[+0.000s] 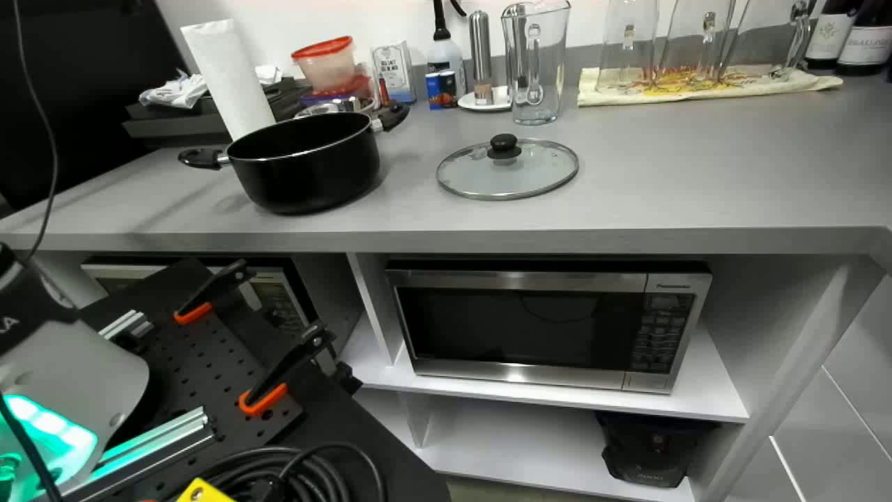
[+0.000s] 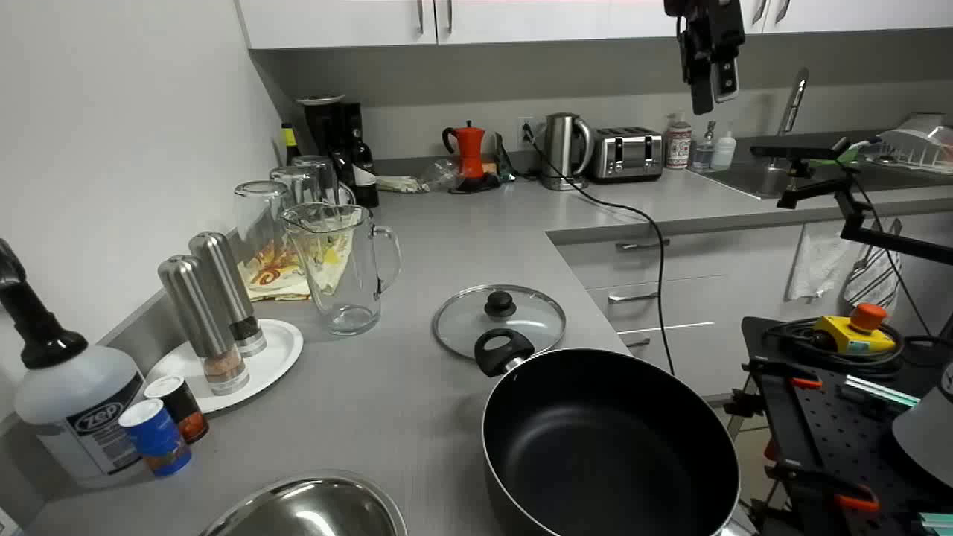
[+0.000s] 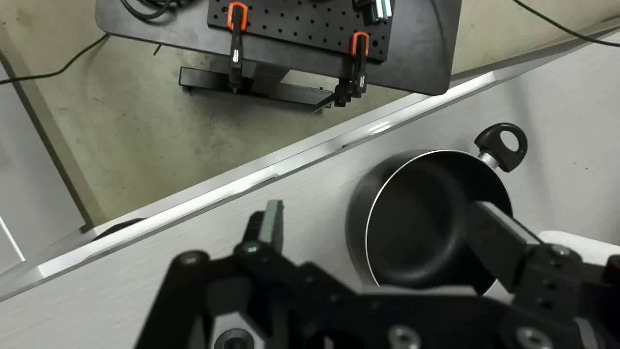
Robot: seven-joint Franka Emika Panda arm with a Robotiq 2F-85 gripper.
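Note:
A black two-handled pot (image 1: pixel 305 167) stands uncovered on the grey counter, and its inside (image 2: pixel 607 438) looks empty. Beside it, flat on the counter, lies a round glass lid (image 1: pixel 508 171) with a black knob. My gripper is open, its two fingers wide apart with nothing between them; in the wrist view the pot (image 3: pixel 430 221) shows below, partly covered by the right finger. In exterior view 2 the gripper (image 2: pixel 715 98) hangs high above the counter, clear of everything. Exterior view 1 does not show it.
A glass pitcher (image 2: pixel 344 268), salt and pepper grinders on a white plate (image 2: pixel 277 357) and a spray bottle (image 2: pixel 76 402) line the wall side. A metal bowl (image 2: pixel 308 509) sits near the pot. Bare counter (image 1: pixel 711 167) extends right of the lid.

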